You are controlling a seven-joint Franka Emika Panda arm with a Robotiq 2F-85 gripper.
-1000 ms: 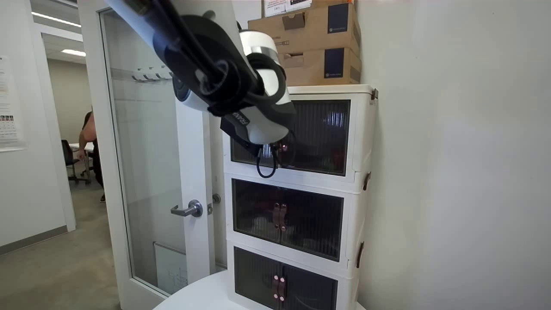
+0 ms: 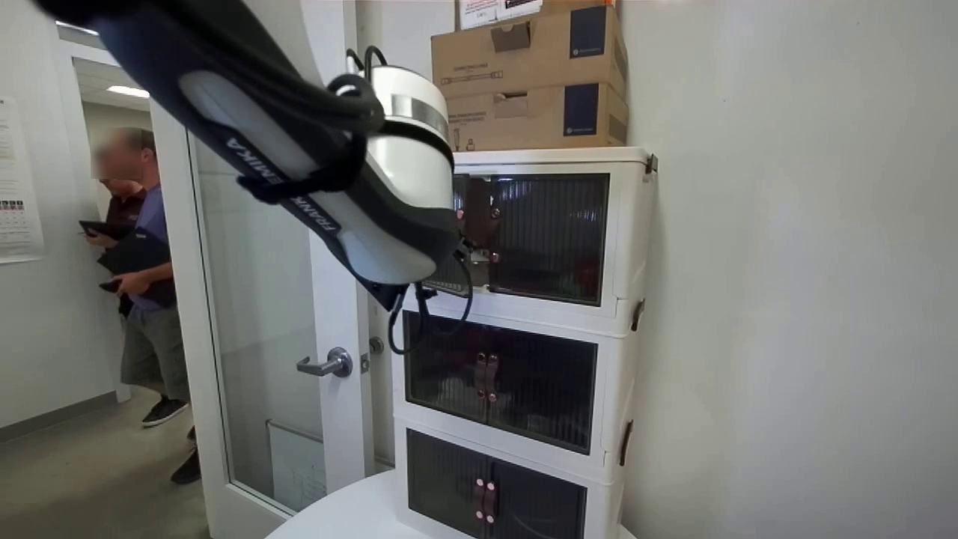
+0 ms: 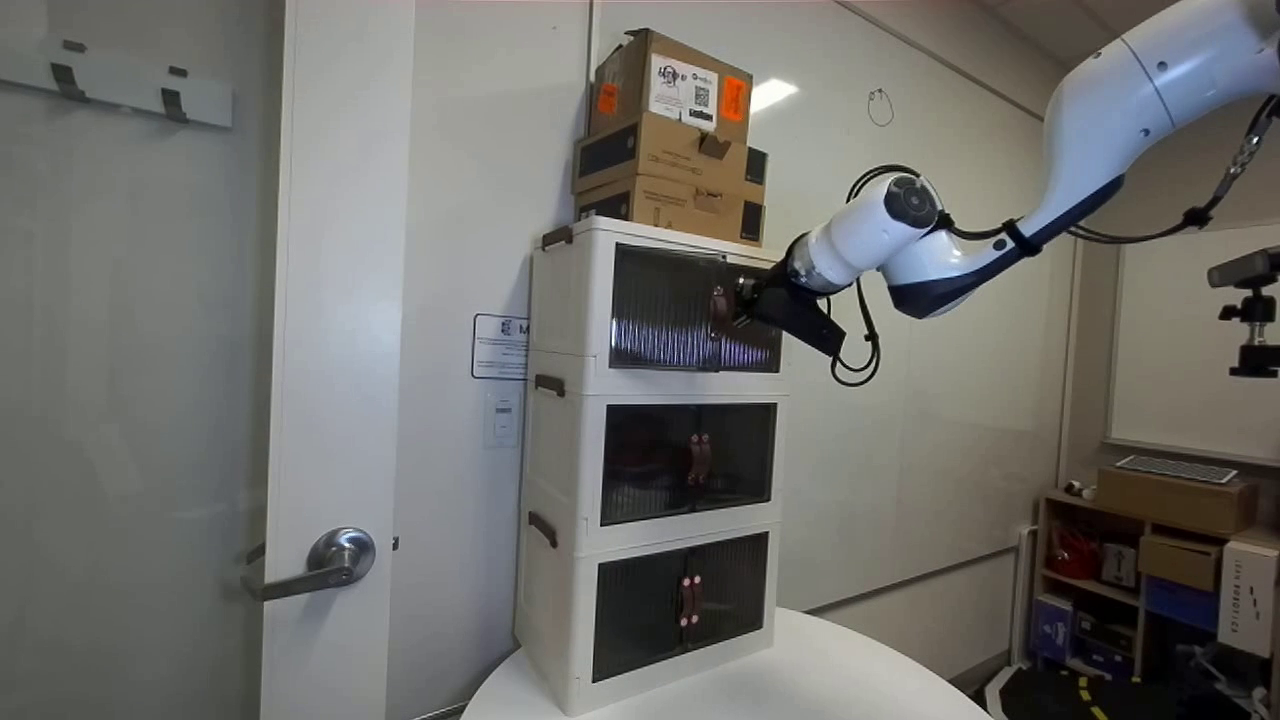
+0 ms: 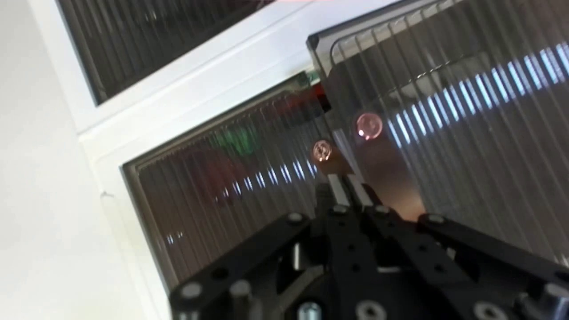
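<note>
In the wrist view my gripper is shut at a brown strap handle (image 4: 334, 162) with a copper rivet, on the door (image 4: 213, 181) that lies nearly flush in its frame. The neighbouring ribbed dark door (image 4: 480, 122) stands ajar, its edge nearer the camera, and its own brown strap (image 4: 392, 170) passes beside my fingers. In exterior view 2 the ajar door is the left one (image 3: 663, 306) of the top cabinet compartment, with my gripper (image 3: 746, 296) at the handles. The strap's lower part is hidden by the fingers.
Cardboard boxes (image 3: 672, 156) are stacked on the white cabinet. Two lower compartments (image 2: 498, 382) have shut doors. The cabinet stands on a white round table (image 3: 828, 672), beside a glass room door (image 2: 260, 314). People (image 2: 144, 233) stand beyond it.
The arm has moved left and lower in exterior view 1. The top left door, shut before, now stands ajar with a gap between the doors. People have appeared in the doorway.
</note>
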